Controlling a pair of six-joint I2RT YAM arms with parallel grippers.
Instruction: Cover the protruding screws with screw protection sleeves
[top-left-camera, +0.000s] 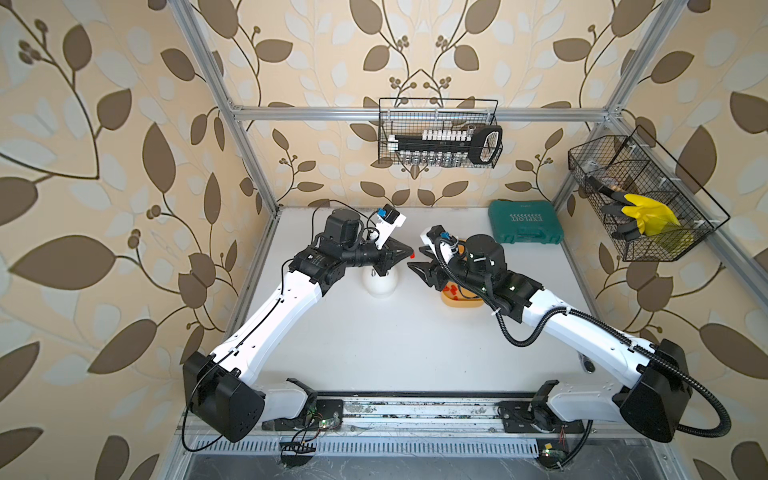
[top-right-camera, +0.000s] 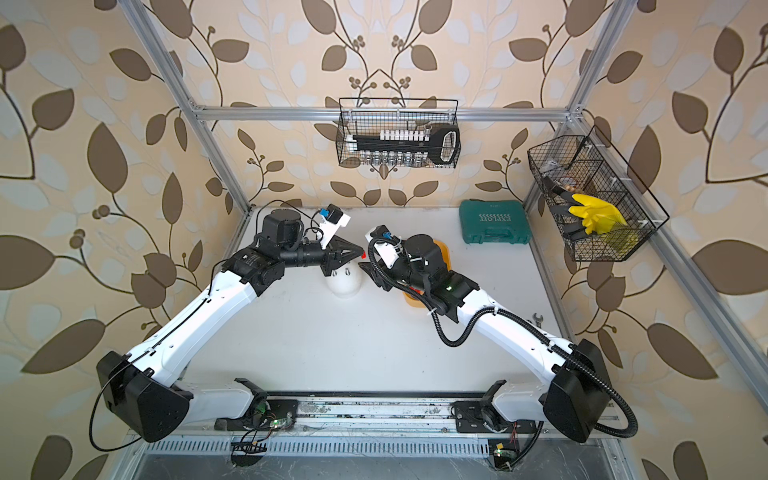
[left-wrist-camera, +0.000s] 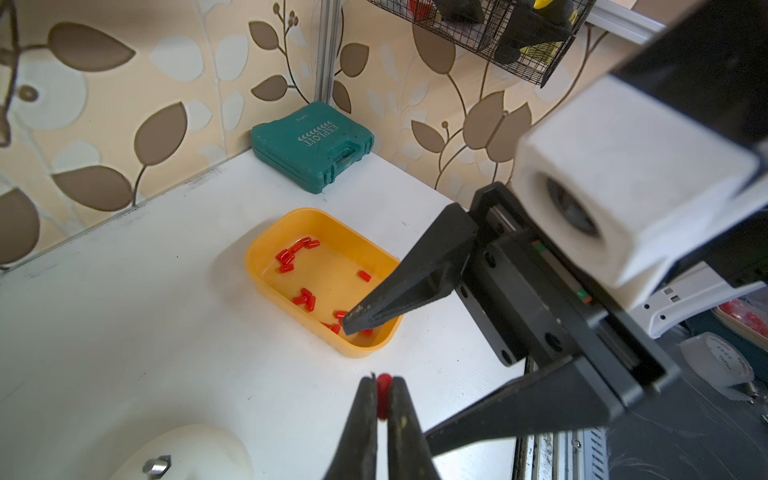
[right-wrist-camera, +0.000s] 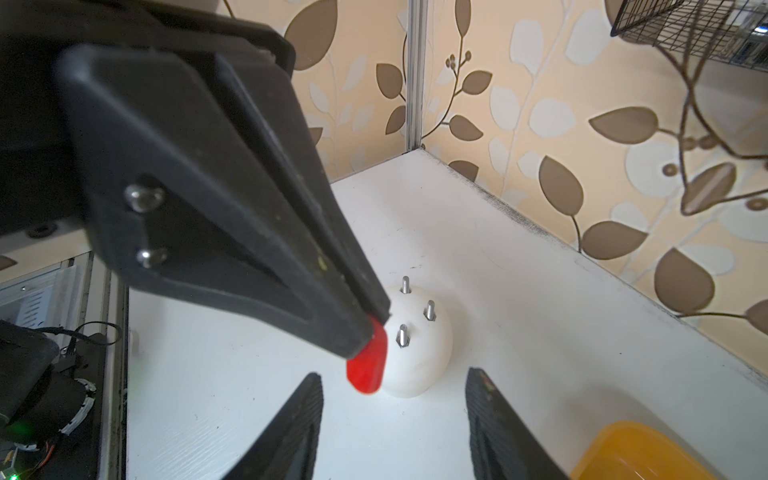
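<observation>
A red sleeve (right-wrist-camera: 366, 369) sticks out from the tips of my left gripper, which is shut on it. My right gripper faces it, open, its black fingers (right-wrist-camera: 302, 420) apart with nothing gripped. In the right wrist view, the sleeve's free end hangs above the gap between them, and whether it touches either finger I cannot tell. Behind, a white dome (right-wrist-camera: 424, 376) stands on the table with bare metal screws (right-wrist-camera: 402, 336) pointing up. Several more red sleeves (left-wrist-camera: 309, 301) lie in the orange tray (left-wrist-camera: 257, 268).
A green case (top-left-camera: 525, 222) sits at the back right of the table. Wire baskets hang at the back (top-left-camera: 439, 132) and on the right (top-left-camera: 649, 192). A wrench (top-right-camera: 537, 321) lies near the right edge. The front of the table (top-left-camera: 400, 352) is clear.
</observation>
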